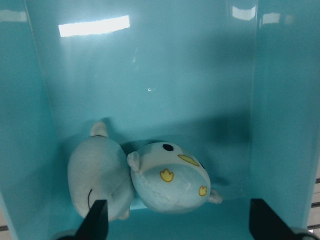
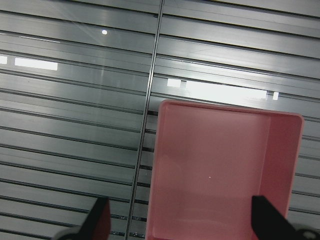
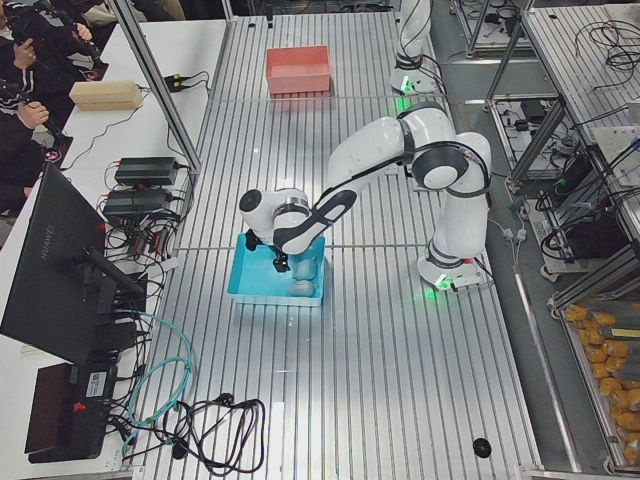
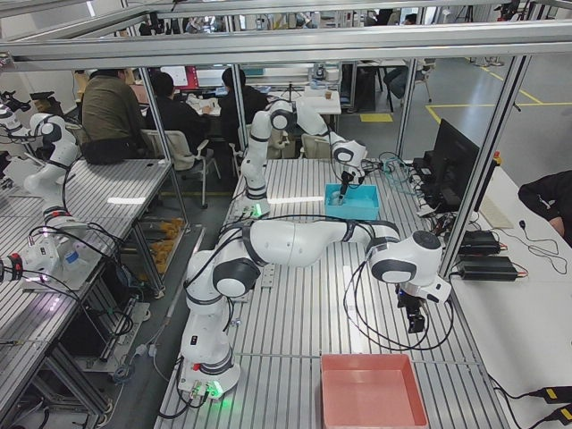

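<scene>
Two pale blue plush toys lie side by side in the blue bin (image 3: 250, 290): a plain oval one (image 1: 97, 175) and a penguin-like one (image 1: 170, 180) with yellow marks. My left gripper is over that bin, open, with both toys below it and nothing held. My right gripper stands open above the empty red bin (image 2: 205, 170), which sits at the other end of the table.
A monitor (image 3: 55, 260), power units and loose cables line the side bench. A frame post (image 4: 478, 197) stands beside the right arm. The slatted table between the bins is clear.
</scene>
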